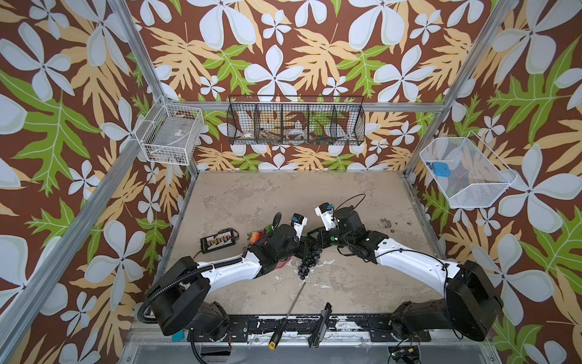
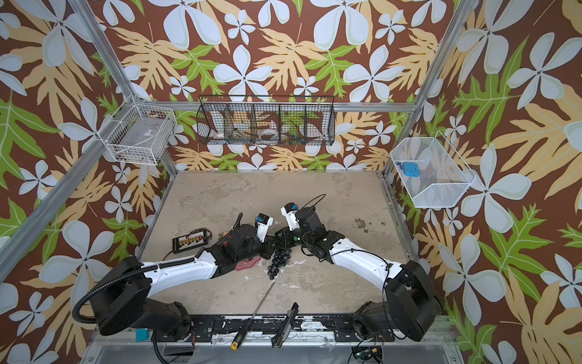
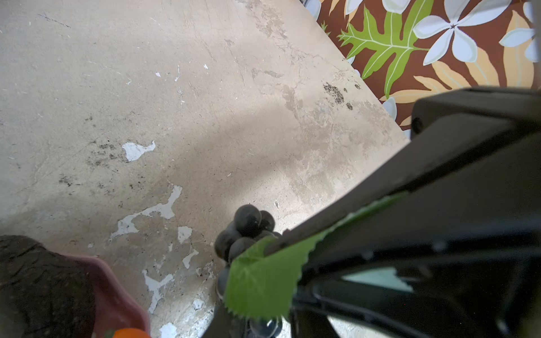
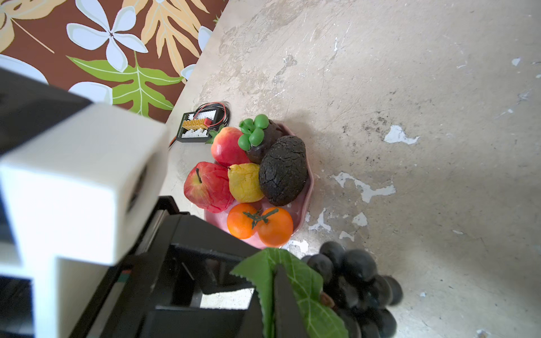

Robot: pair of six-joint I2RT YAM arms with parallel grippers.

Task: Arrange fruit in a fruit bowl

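Note:
A bunch of dark grapes (image 1: 308,262) (image 4: 357,270) hangs between the two grippers near the table's middle, with green leaves (image 3: 265,281) at its top. My right gripper (image 2: 285,239) is shut on the stem and leaf end. My left gripper (image 2: 269,247) is beside it at the bunch; whether it is open or shut is hard to make out behind leaf and grapes. In the right wrist view, a pink bowl (image 4: 307,205) holds red apples (image 4: 205,188), a yellow fruit (image 4: 244,181), orange fruits (image 4: 275,226), a dark avocado (image 4: 281,169) and a dark fruit with green top.
A wired circuit board (image 1: 218,239) lies left of the bowl. A long tool (image 1: 279,330) lies across the front edge. Wire baskets (image 1: 294,121) hang on the walls. The back and right of the table (image 1: 376,194) are clear.

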